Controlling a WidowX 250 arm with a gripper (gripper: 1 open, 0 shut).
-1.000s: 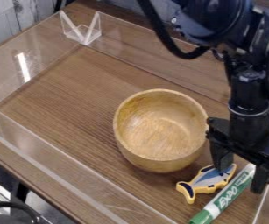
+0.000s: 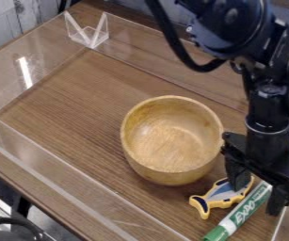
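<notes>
My black gripper (image 2: 255, 179) hangs at the right, open, its fingers lowered around the upper end of a green-and-white tube (image 2: 238, 220) that lies diagonally near the front edge. A yellow and dark blue object (image 2: 216, 200) lies just left of the tube, below the gripper's left finger. A large tan bowl (image 2: 159, 132) sits left of the gripper. Whether the fingers touch the tube is not clear.
A small clear object (image 2: 88, 33) stands at the back left. The wooden table (image 2: 58, 122) is otherwise clear across the left and middle back. Its edge runs along the left.
The gripper has moved down slightly toward the tube over the last second. The objects look unmoved.
</notes>
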